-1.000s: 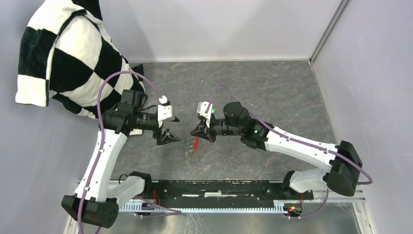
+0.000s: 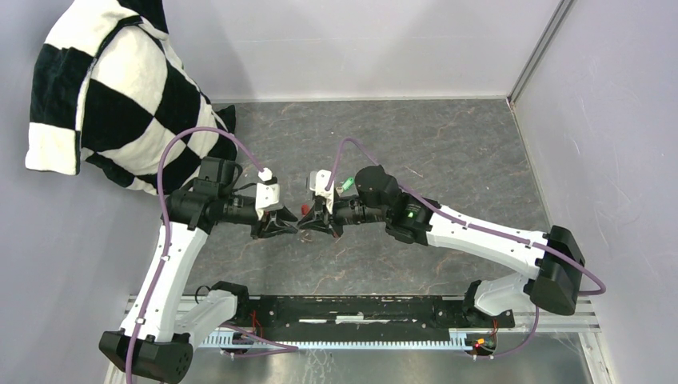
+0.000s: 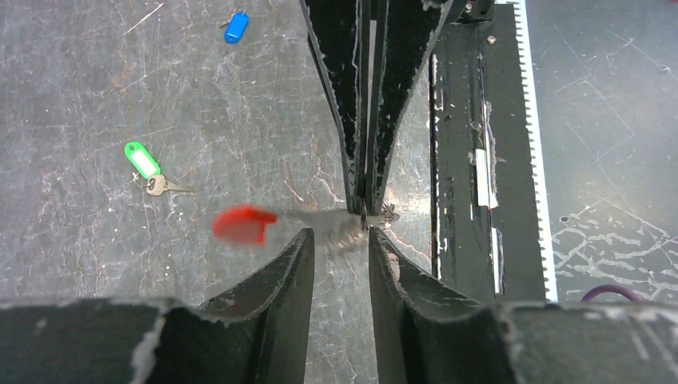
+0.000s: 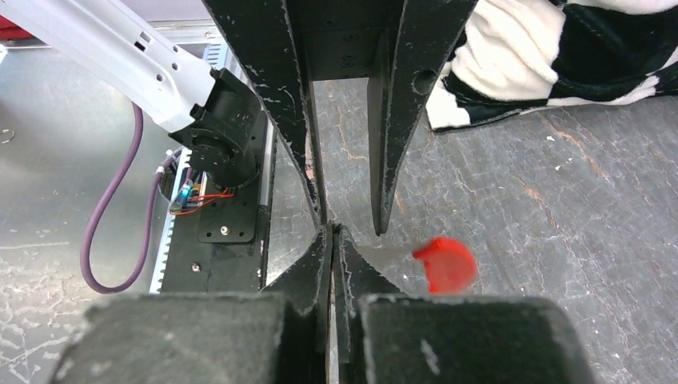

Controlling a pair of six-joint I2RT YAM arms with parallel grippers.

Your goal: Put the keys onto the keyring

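Note:
A blurred red tag (image 3: 244, 224) on a grey strap hangs from the shut tips of my right gripper, with a small metal piece, perhaps the ring, at the tips. My left gripper faces those tips closely, its fingers part open on either side of them. In the left wrist view, a green tag (image 3: 142, 158) with a key (image 3: 160, 184) lies on the grey floor, and a blue tag (image 3: 235, 28) lies farther up.
A checkered cushion (image 2: 128, 96) is at the back left. Walls bound the floor. A black rail (image 2: 352, 312) runs along the front edge.
Both grippers have come together at the middle: my right moved left, my left shifted toward the front, its fingers narrower. The red tag swung and moved up in the top view.

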